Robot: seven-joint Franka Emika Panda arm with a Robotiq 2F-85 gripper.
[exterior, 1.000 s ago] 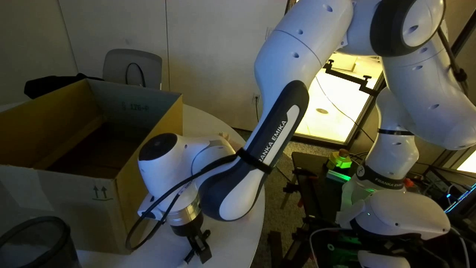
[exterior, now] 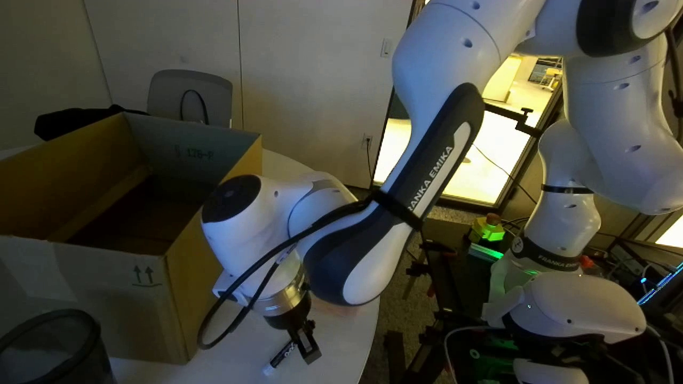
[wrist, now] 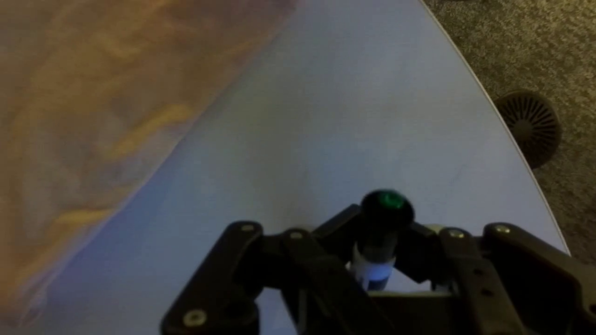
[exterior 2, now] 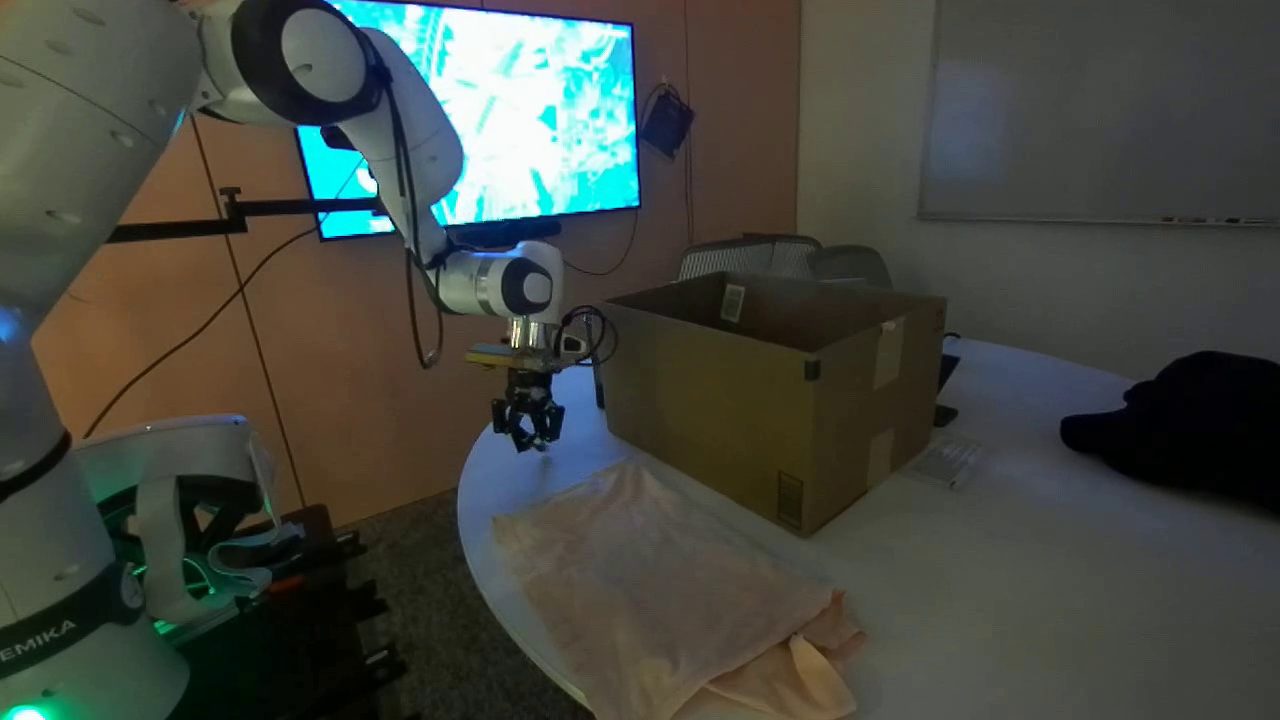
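A dark marker with a white section (exterior: 280, 357) juts out from my gripper (exterior: 308, 349) in exterior view 1, low over the white table. Seen from the wrist, the marker's black and green end (wrist: 387, 207) stands between the two fingertips, which press against its sides. My gripper is shut on it. The marker points toward the wrist camera, and its lower part is partly hidden by the fingers (wrist: 335, 279). Exterior view 2 has the gripper (exterior 2: 529, 439) pointing down near the table's edge; the marker is hardly visible there.
A large open cardboard box (exterior 2: 708, 390) stands beside the arm. An orange-pink cloth (exterior 2: 660, 588) lies spread on the table in front of it. At the lower left is a dark mesh bin (exterior: 54, 349). Bare tabletop (wrist: 357, 111) separates the cloth from the table edge.
In exterior view 1 my gripper has moved to the right and slightly up, away from the box. The marker has moved along with it, and more of it shows now.
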